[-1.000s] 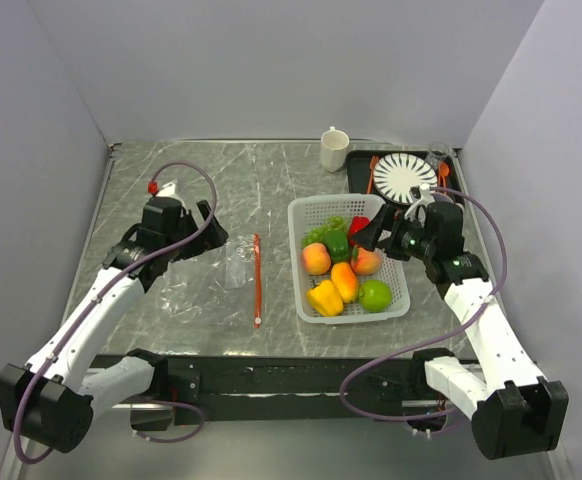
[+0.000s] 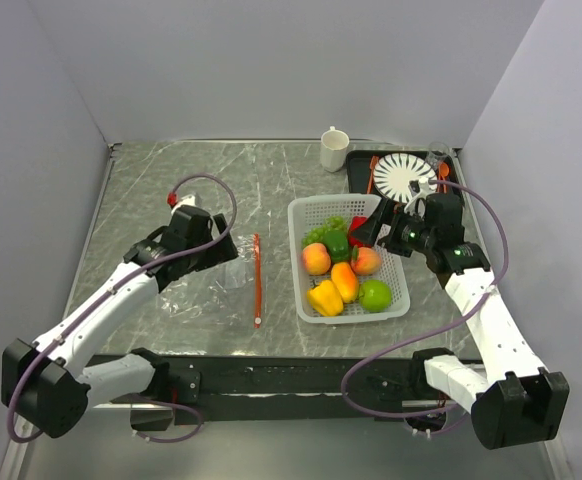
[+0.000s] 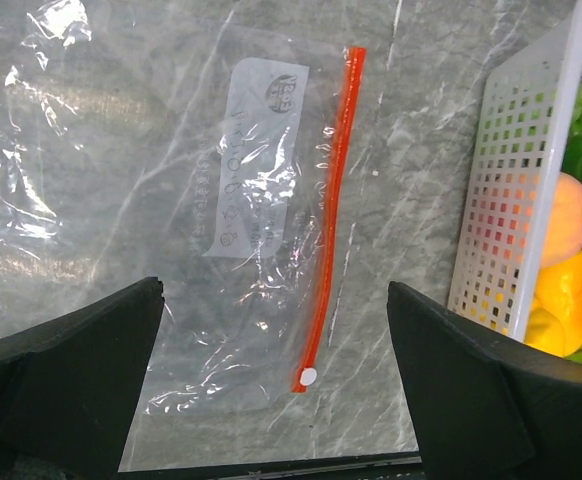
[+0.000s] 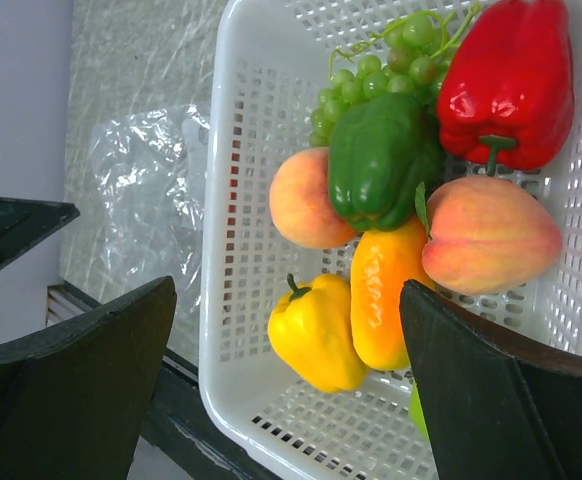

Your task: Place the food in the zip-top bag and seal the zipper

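A clear zip top bag (image 3: 121,200) with an orange zipper strip (image 3: 328,230) lies flat on the left of the counter. My open left gripper hovers over it. The white basket (image 2: 301,309) holds green grapes (image 4: 411,40), a red pepper (image 4: 501,80), a green pepper (image 4: 381,160), two peaches (image 4: 486,240), an orange pepper or mango (image 4: 381,285), a yellow pepper (image 4: 316,335) and a green fruit (image 2: 375,296). Above the basket, my right gripper stands open, nothing between its fingers.
A black tray (image 2: 359,177) with a striped plate (image 2: 404,176), orange cutlery and a glass is at the back right, a white mug (image 2: 334,149) beside it. The back left of the marble counter is clear.
The left arm has moved slightly right and toward the front, its gripper now lower over the bag. The right arm has shifted only slightly. The food and bag look unchanged.
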